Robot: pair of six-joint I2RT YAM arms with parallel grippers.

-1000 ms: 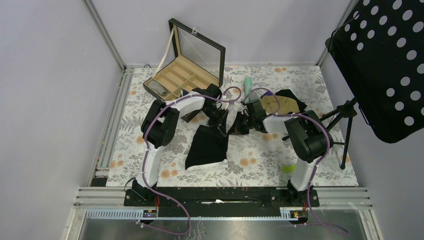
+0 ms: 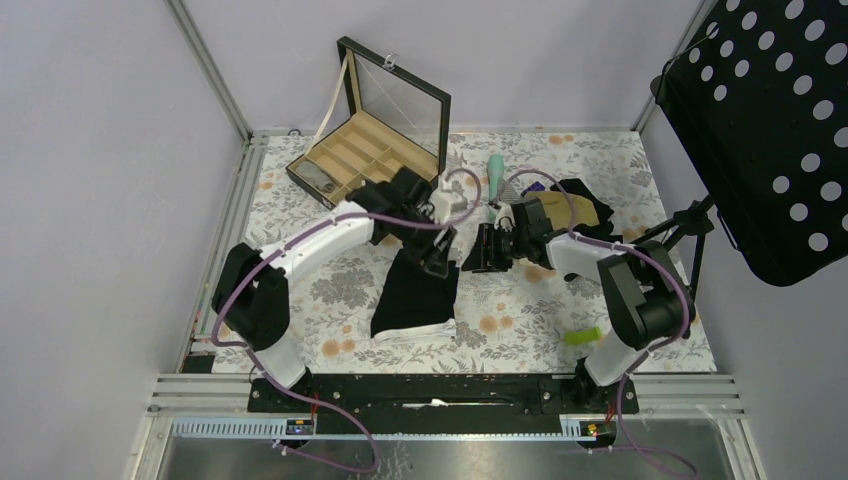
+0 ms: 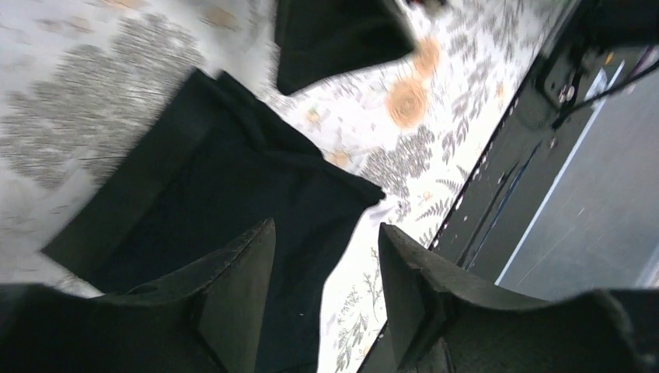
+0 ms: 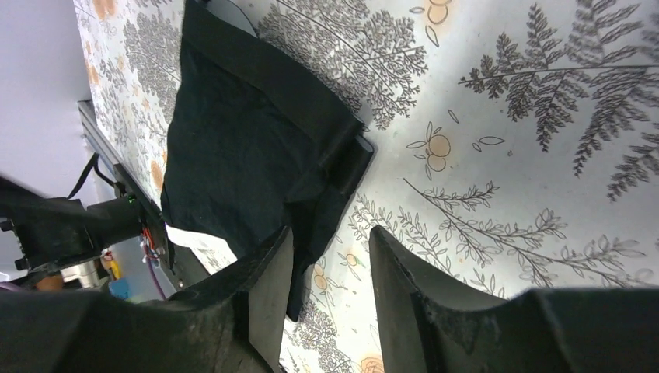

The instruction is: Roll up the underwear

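Black underwear (image 2: pixel 410 300) with a white waistband (image 2: pixel 415 330) lies folded flat on the floral cloth, left of centre. My left gripper (image 2: pixel 435 255) is over its upper part; in the left wrist view its fingers (image 3: pixel 242 287) are open above the dark fabric. My right gripper (image 2: pixel 480 250) stands just right of the garment's upper corner; in the right wrist view it is open, with the underwear (image 4: pixel 249 132) beside it and a folded strip along its near edge.
An open divided box (image 2: pixel 365 150) stands at back left, a mint cylinder (image 2: pixel 495 170) at back centre. A dark and tan cloth pile (image 2: pixel 585 205) lies back right, a green item (image 2: pixel 580 336) front right. A black spotted panel (image 2: pixel 770 120) overhangs the right side.
My left arm has swung, its elbow moving left and toward the front, blurred in motion. My right gripper moved slightly away from the garment. The underwear looks much the same.
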